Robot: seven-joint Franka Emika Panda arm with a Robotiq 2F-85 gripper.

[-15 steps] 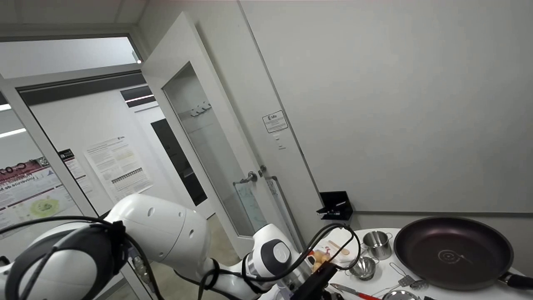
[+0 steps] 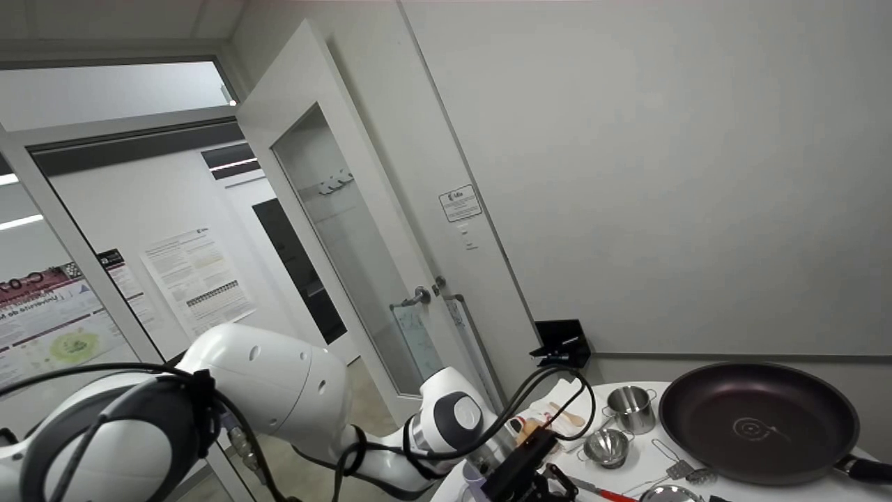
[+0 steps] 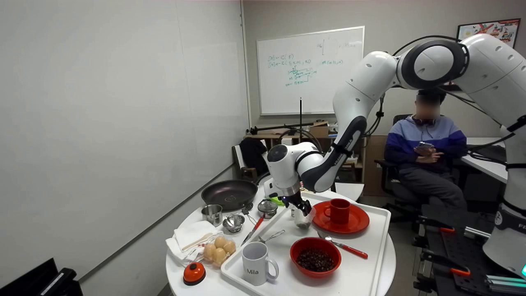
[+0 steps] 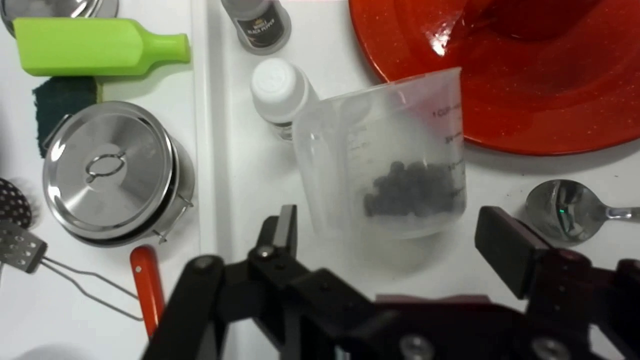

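A clear plastic measuring cup (image 4: 384,156) with dark beans in its bottom shows in the middle of the wrist view. My gripper stands open, its black fingers (image 4: 507,249) spread apart on either side of the cup's lower end. A gap of white tray shows between each finger and the cup. In exterior view 2 the gripper (image 3: 301,207) is low over the tray, at the cup (image 3: 304,218). The red bowl (image 3: 315,257) in the tray's front part holds dark beans.
A white tray (image 3: 375,246) also bears a red plate (image 3: 360,223) with a red mug (image 3: 340,211), a white mug (image 3: 254,265) and a spoon (image 4: 564,210). A white-capped bottle (image 4: 279,90) stands close beside the cup. Left of the tray sits a lidded steel pot (image 4: 111,171).
In exterior view 1 the wrist and its cable loop have shifted slightly left, and the gripper's angle has changed a little. The objects on the table look unmoved.
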